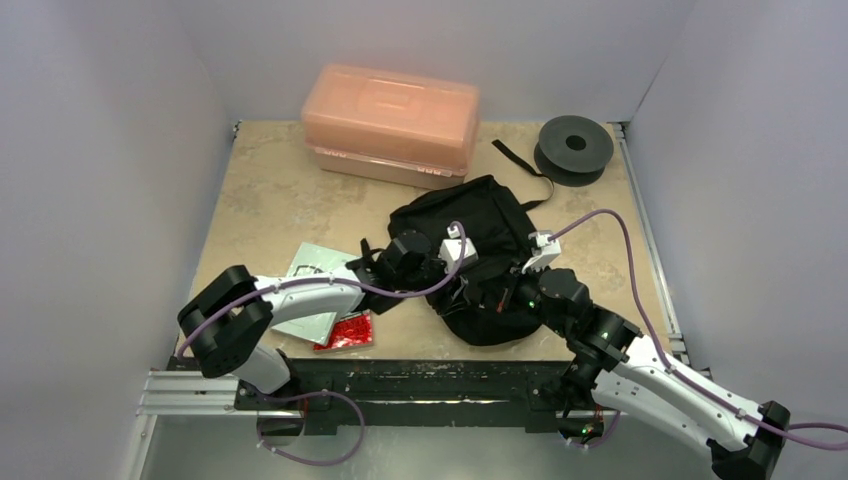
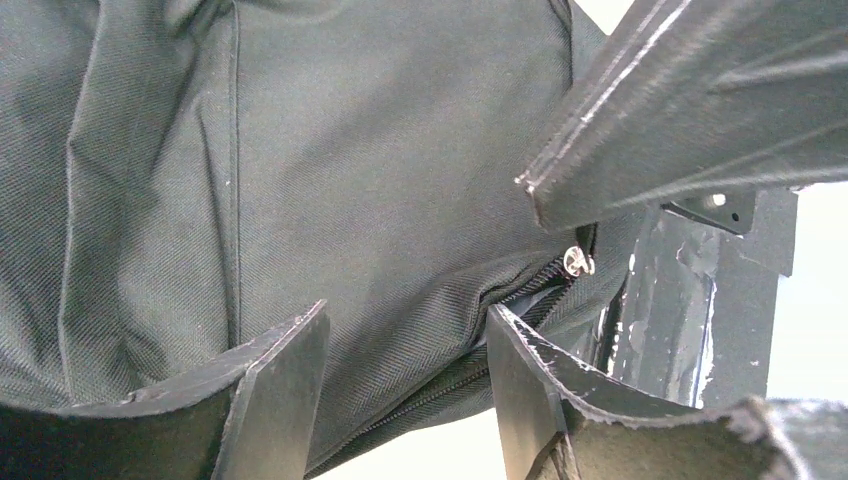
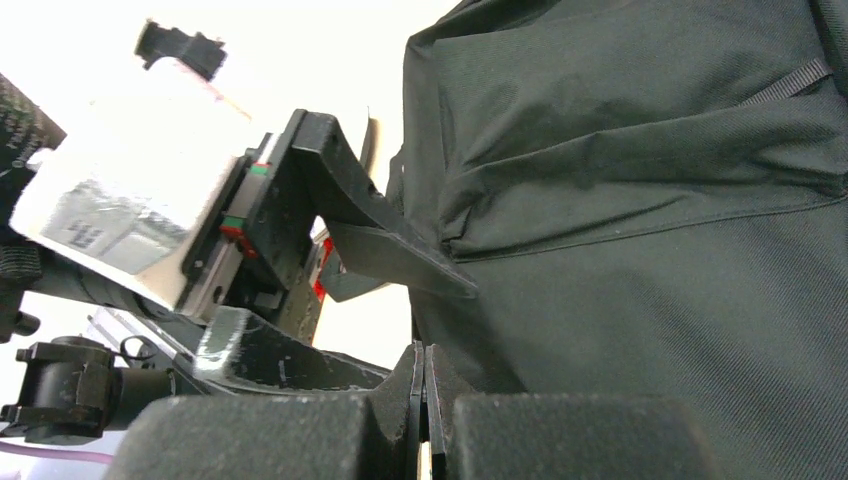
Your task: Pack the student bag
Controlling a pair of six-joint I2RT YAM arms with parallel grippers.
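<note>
The black bag lies on the table, its zipper edge facing the front. In the left wrist view, the bag's cloth fills most of the picture, and a metal zipper pull shows beside the parted zipper. My left gripper is open over that zipper edge, bag cloth visible beyond the gap. Close to it, my right gripper is shut above the bag, and nothing shows between its fingertips. A green-white notebook and a red packet lie at the left, partly covered by the left arm.
A closed orange-pink box stands at the back. Behind the bag on the right is a dark grey spool, near the bag's strap. Bare table shows at the back left. The two grippers are close together.
</note>
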